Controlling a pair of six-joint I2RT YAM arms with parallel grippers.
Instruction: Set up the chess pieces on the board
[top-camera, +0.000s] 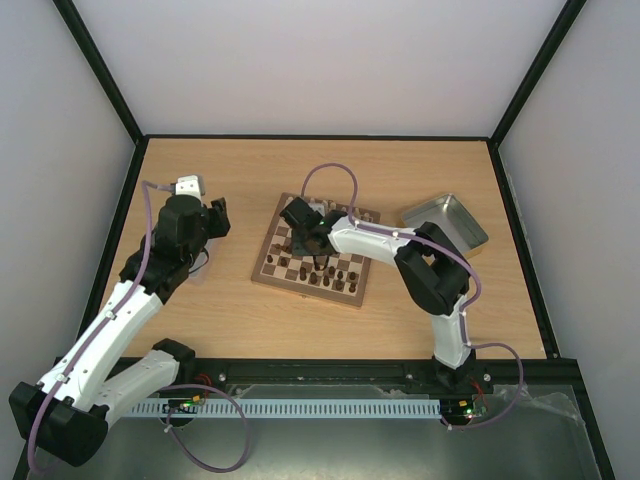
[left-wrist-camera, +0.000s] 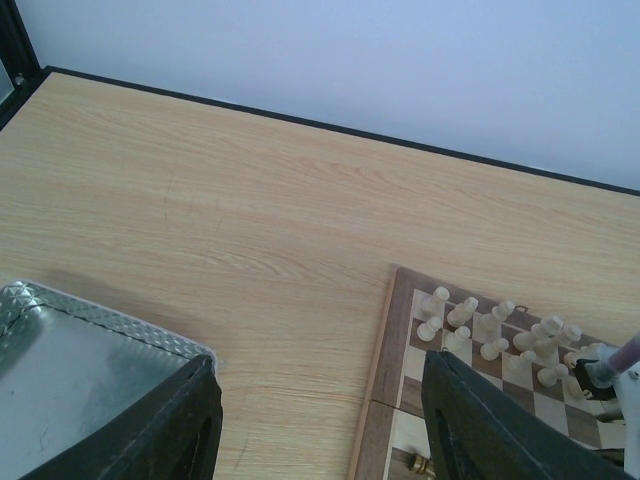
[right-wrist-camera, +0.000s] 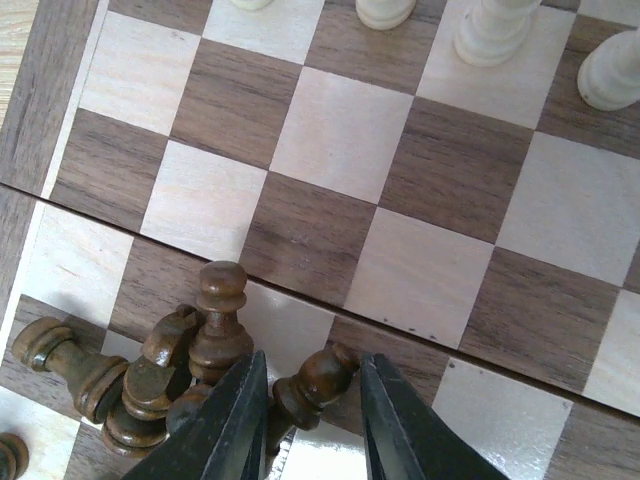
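The wooden chessboard (top-camera: 270, 270) sits mid-table, dark pieces along its near side. In the right wrist view white pieces (right-wrist-camera: 490, 30) stand upright; several dark pieces lie heaped lower left, including a dark pawn (right-wrist-camera: 220, 340) and a tilted dark piece (right-wrist-camera: 325, 375). My right gripper is low over the board, fingers apart around part of that tilted piece; whether they touch it is unclear. My left gripper hangs off the board's left with open fingers and nothing visible between them.
A tray (left-wrist-camera: 110, 350) lies beside the left arm. A metal tray (top-camera: 450, 215) is at the right of the table. The table behind the board (top-camera: 240, 170) is clear.
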